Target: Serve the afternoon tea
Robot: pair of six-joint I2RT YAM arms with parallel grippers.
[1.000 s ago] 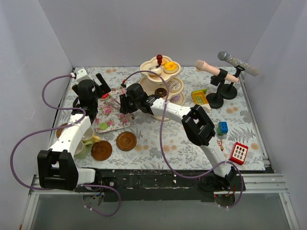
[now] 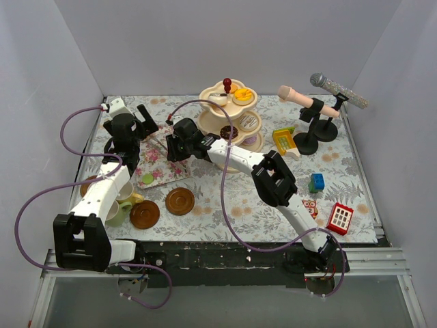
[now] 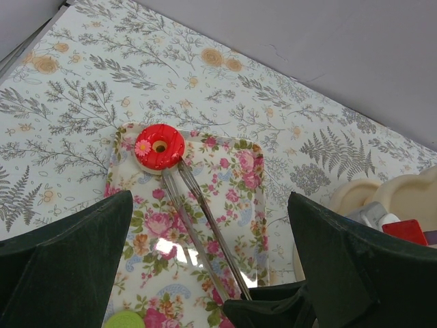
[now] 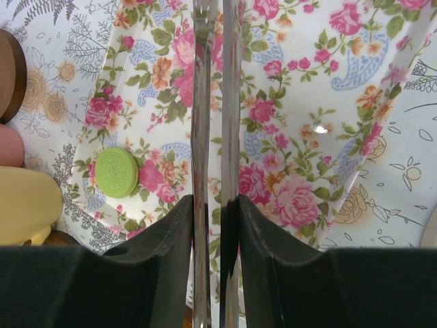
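Metal tongs [image 3: 220, 236] [image 4: 230, 116] extend over a floral tray [image 2: 153, 171] [image 3: 143, 225] [image 4: 300, 150]. My right gripper [image 2: 176, 149] is around their two arms, fingers close against them. A red donut [image 3: 160, 147] with a pink flower lies at the tray's far end, by the tong tips in the left wrist view. My left gripper [image 2: 140, 119] stands open over the tray, left of the right gripper, nothing between its fingers. A green disc [image 2: 147, 179] [image 4: 116, 171] lies on the tray.
A tiered stand [image 2: 246, 96] with pastries is at back centre. Brown plates [image 2: 179, 201] and cups [image 4: 27, 205] are front left. Microphone-like objects [image 2: 338, 89] on black stands, a yellow box [image 2: 283, 139] and small toys are right. The front centre is clear.
My right gripper and arm have shifted slightly left, the gripper also down. The left arm has not visibly moved.
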